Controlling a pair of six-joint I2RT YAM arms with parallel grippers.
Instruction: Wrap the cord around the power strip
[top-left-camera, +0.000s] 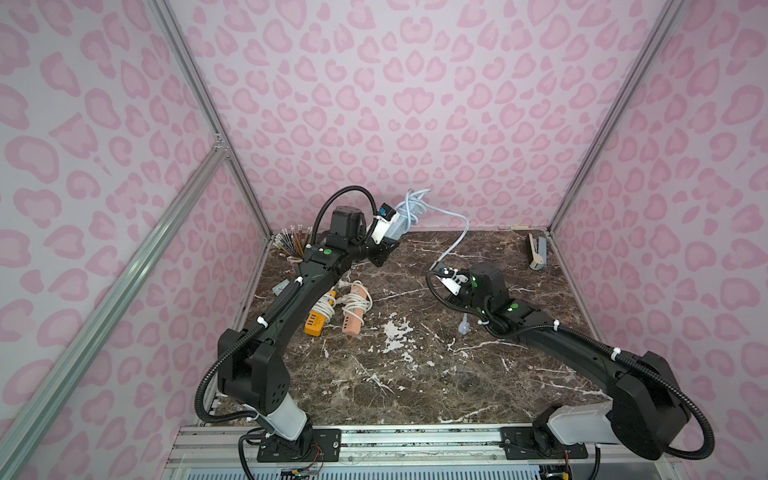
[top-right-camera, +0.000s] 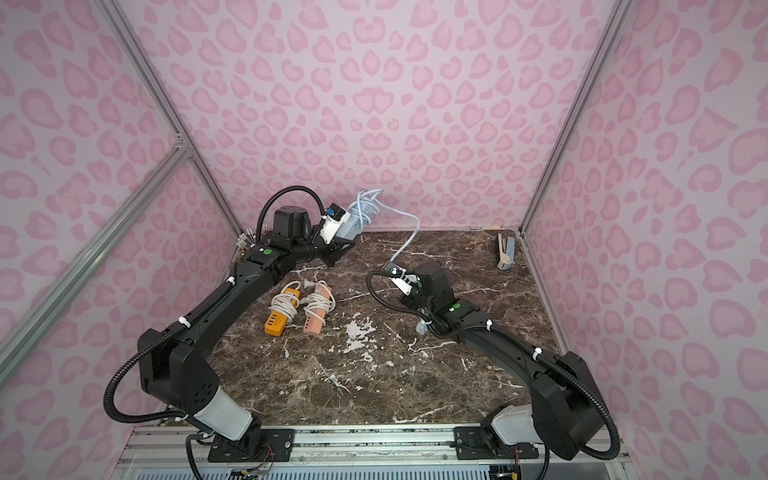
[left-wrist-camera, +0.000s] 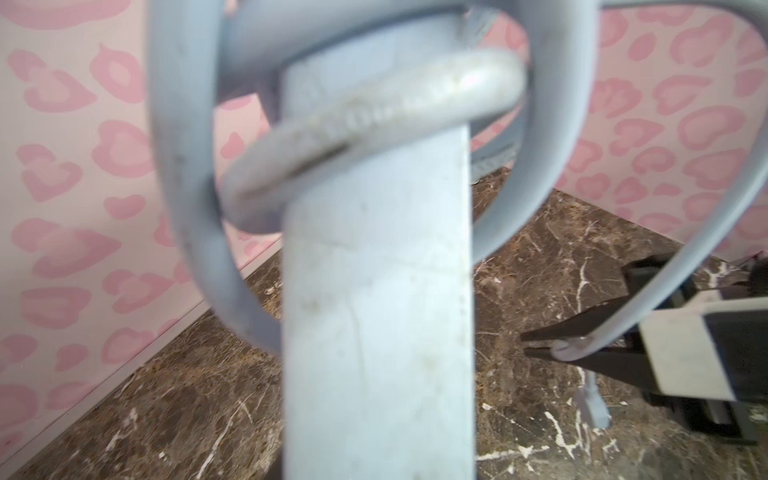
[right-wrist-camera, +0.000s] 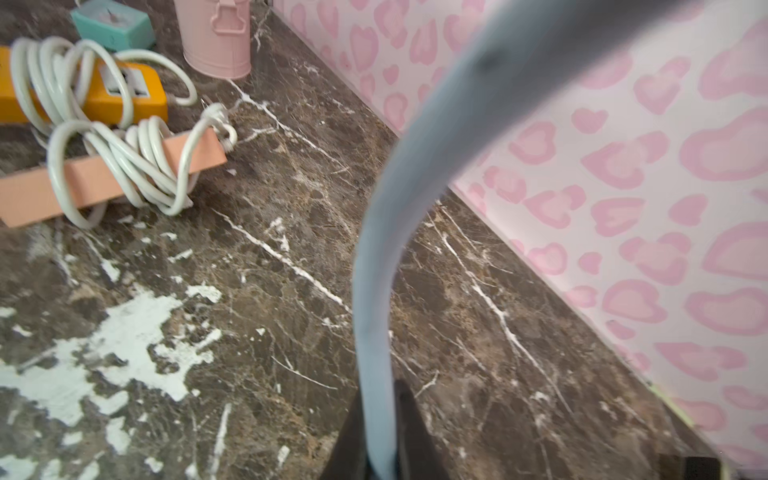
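Observation:
My left gripper (top-left-camera: 382, 244) is raised at the back centre, shut on the pale-blue power strip (left-wrist-camera: 376, 320), with loose loops of cord (left-wrist-camera: 184, 184) round its upper part. From the loops the cord (top-left-camera: 460, 217) runs down to my right gripper, which sits lower and to the right, shut on it; in the right wrist view the cord passes between the dark fingers at the bottom. The plug (left-wrist-camera: 594, 408) hangs below that gripper.
Orange (top-left-camera: 314, 324) and pink (top-left-camera: 352, 324) strips with white cords lie at left centre, near a pink cup (right-wrist-camera: 214, 44) and teal box (right-wrist-camera: 112, 32). A grey object (top-left-camera: 536, 252) lies at back right. The front table is clear.

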